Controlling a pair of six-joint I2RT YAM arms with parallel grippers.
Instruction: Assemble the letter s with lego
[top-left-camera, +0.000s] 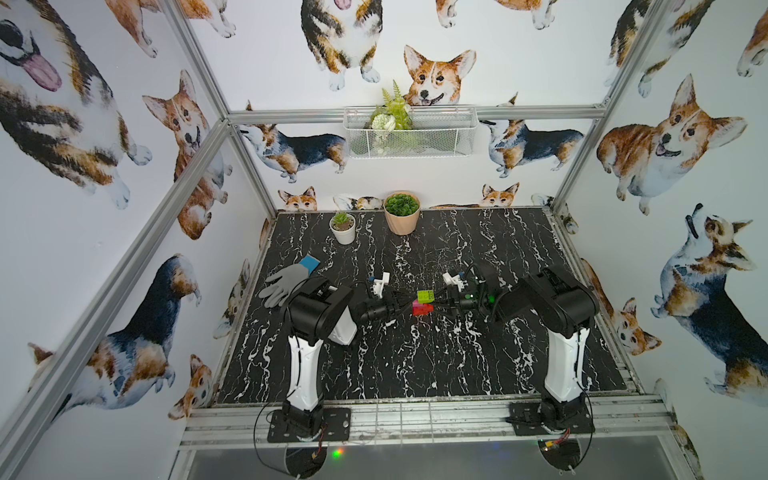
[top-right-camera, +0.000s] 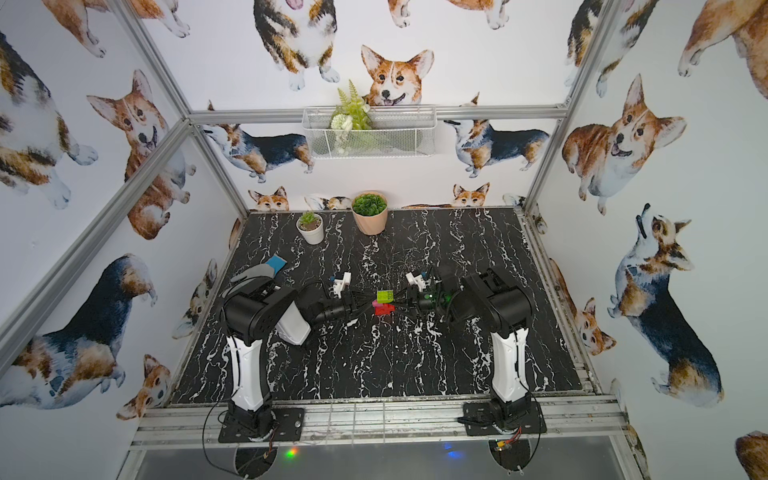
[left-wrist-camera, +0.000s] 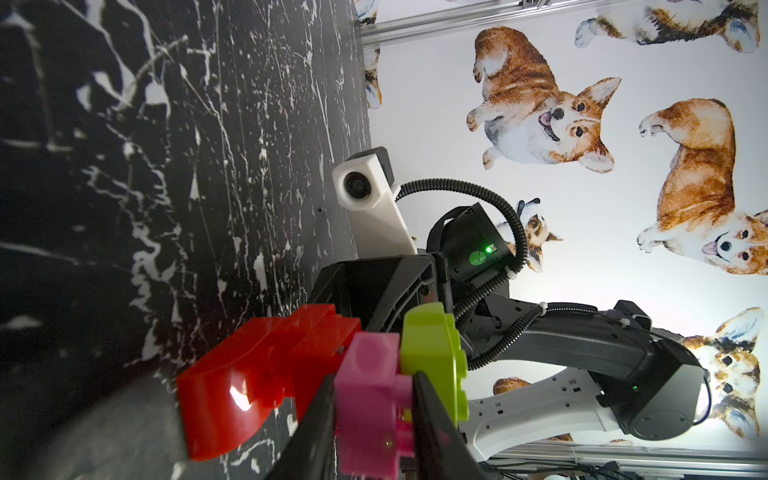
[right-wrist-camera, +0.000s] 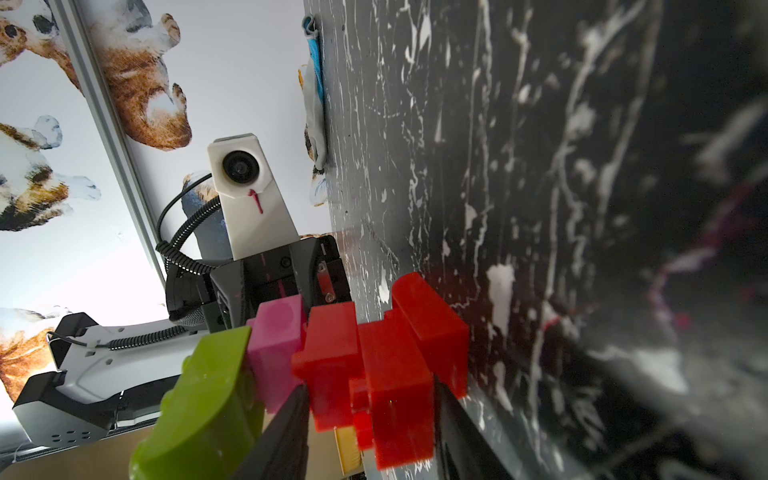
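Observation:
A small cluster of red bricks (top-left-camera: 421, 309), pink brick (left-wrist-camera: 364, 408) and green brick (top-left-camera: 425, 296) hangs low over mid-table between the facing grippers. My left gripper has its fingertips either side of the pink brick; whether they grip it is unclear. My right gripper is shut on the red bricks, with the green piece to one side in its wrist view. The bricks' shape as a letter cannot be made out.
A grey-and-blue glove (top-left-camera: 281, 284) lies at the table's left, beside the left arm. Two potted plants (top-left-camera: 401, 212) (top-left-camera: 343, 232) stand at the back. The front and back right of the dark table (top-left-camera: 472, 360) are clear.

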